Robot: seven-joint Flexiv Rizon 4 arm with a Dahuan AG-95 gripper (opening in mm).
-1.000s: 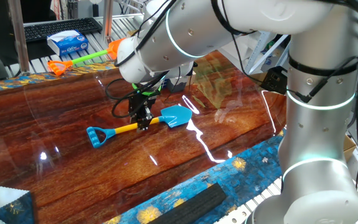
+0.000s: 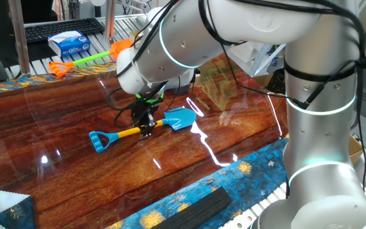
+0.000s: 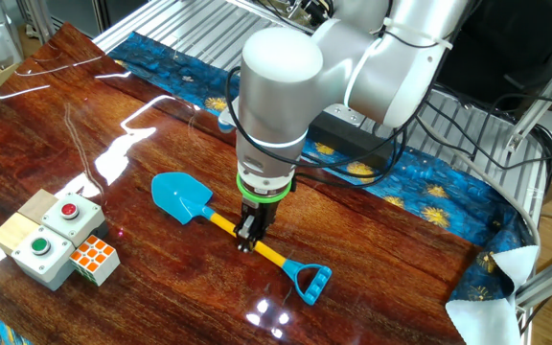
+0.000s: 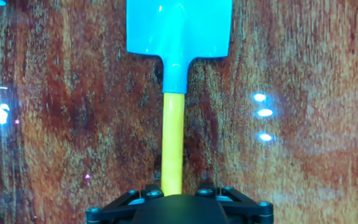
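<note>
A toy shovel lies flat on the brown wood-pattern table, with a blue blade, a yellow shaft and a blue D-shaped handle. My gripper points down at the middle of the shaft, very low over the table. In the wrist view the black fingers stand apart on either side of the shaft, and a strip of wood shows between the shaft and the right finger. Their tips are hidden below the frame, so contact with the shaft cannot be made out.
A box with red and green buttons and a Rubik's cube stand beyond the blade. An orange-and-green toy shovel and a tissue box lie at the far edge. Table around the shovel is clear.
The upper arm and column links have shifted slightly left in the exterior view. My gripper stays at the shaft, and the shovel lies in the same place.
</note>
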